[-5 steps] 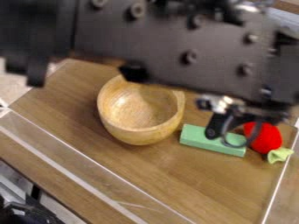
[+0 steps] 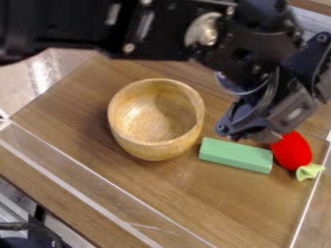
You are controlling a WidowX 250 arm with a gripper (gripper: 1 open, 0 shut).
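My gripper hangs from the dark arm at the upper right, just above a red plush object with a pale green tip. Whether its fingers hold anything is hard to see. A mint green block lies on the wooden table below the gripper, and a wooden bowl sits empty to the left of the block.
The wooden table is clear in front of the bowl and block. Transparent edging runs along its left front and right side. A dark object is at the bottom left corner, off the table.
The arm has drawn up and back toward the top of the view, uncovering more of the bowl, green block and red object, which look unmoved.
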